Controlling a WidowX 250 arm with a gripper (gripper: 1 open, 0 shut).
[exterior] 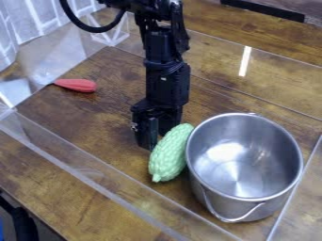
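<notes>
My black gripper [153, 132] is low over the wooden table, just behind a pale green bumpy vegetable [168, 153], like a bitter melon or corn, its fingertips partly hidden at the vegetable's upper left. I cannot tell whether the fingers are open or shut. The vegetable lies close against the left side of a large steel pot [246, 160], its long axis running from upper right to lower left.
A small red object [75, 85] lies at the left back. Clear plastic walls edge the work area. The wooden surface [88, 136] is bare at left and behind the pot.
</notes>
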